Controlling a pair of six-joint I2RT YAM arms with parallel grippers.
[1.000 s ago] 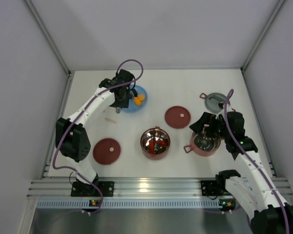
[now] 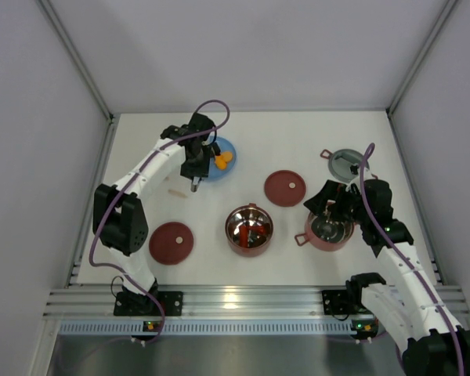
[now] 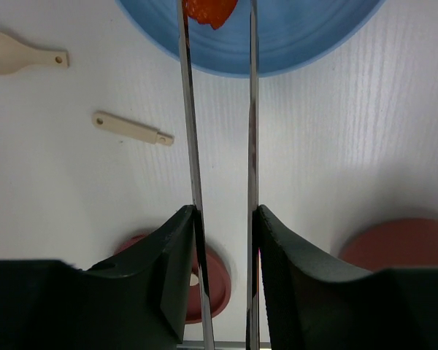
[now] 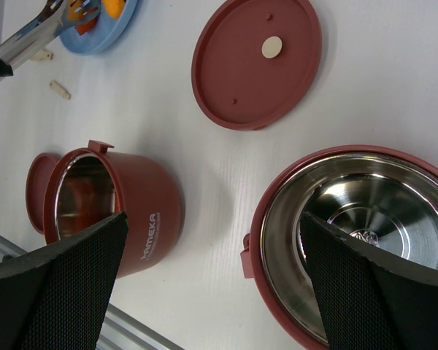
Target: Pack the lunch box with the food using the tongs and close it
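Observation:
At the back left of the top view is a blue plate [image 2: 232, 174] with several orange food pieces [image 2: 222, 162]. My left gripper stands open to a modest gap, with two long metal tong arms [image 3: 193, 146] running between its fingers. The tongs' spread arms reach over the plate, and a red-orange piece [image 3: 212, 9] shows between them; their very ends are cut off in the left wrist view. A middle pot [image 2: 249, 229] holds something red. Over the right pot [image 4: 277, 182], which shows bare metal inside, my right gripper is wide open and empty.
One red-brown lid [image 2: 285, 188] lies between plate and right pot; another [image 2: 171, 243] is at front left. A grey pot part [image 2: 346, 163] sits back right. A wooden spoon [image 3: 7, 52] and a pale handle [image 3: 124, 127] lie left of the plate. Back centre is clear.
The left hand has shifted slightly toward the front, and the tongs' rear end has moved a little right and forward. The right arm, pots and lids look unmoved.

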